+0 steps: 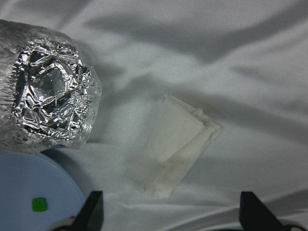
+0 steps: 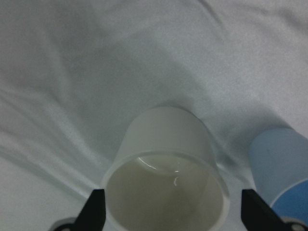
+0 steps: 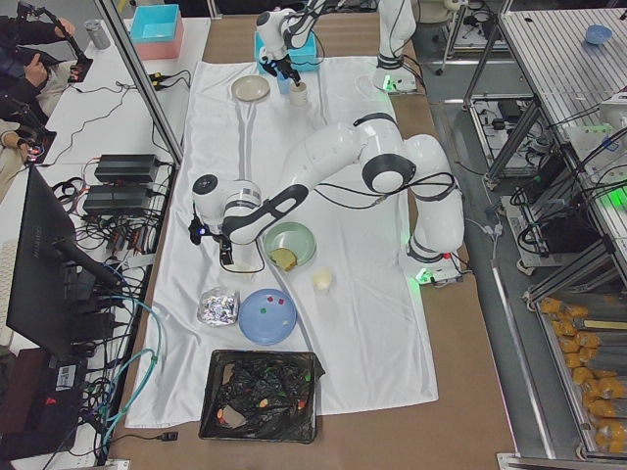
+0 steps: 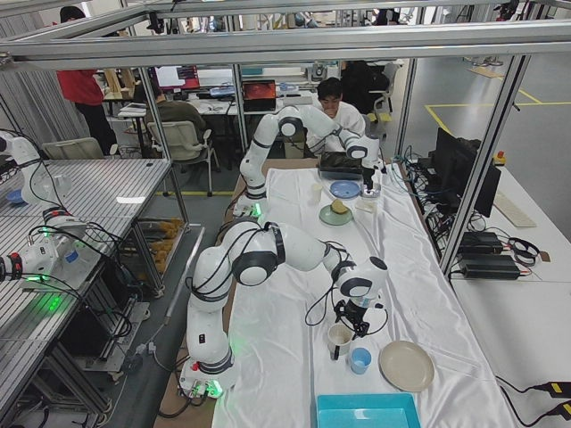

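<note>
My left gripper [image 3: 210, 237] is open above a folded white paper [image 1: 175, 144], beside a crumpled foil item [image 3: 217, 306] and a blue plate [image 3: 266, 323] with small coloured pieces. My right gripper [image 4: 350, 323] is open over a white cup [image 2: 163, 125], whose rim lies between and below the fingertips in the right wrist view. A light blue cup [image 4: 360, 360] stands next to it. Neither gripper holds anything.
A green plate [image 3: 292, 235] with a yellow item, a small cream cup [image 3: 321, 279] and a black lined bin [image 3: 304, 431] share the cloth. A beige plate [image 4: 406, 374] and a turquoise tray [image 4: 366, 412] are near my right gripper.
</note>
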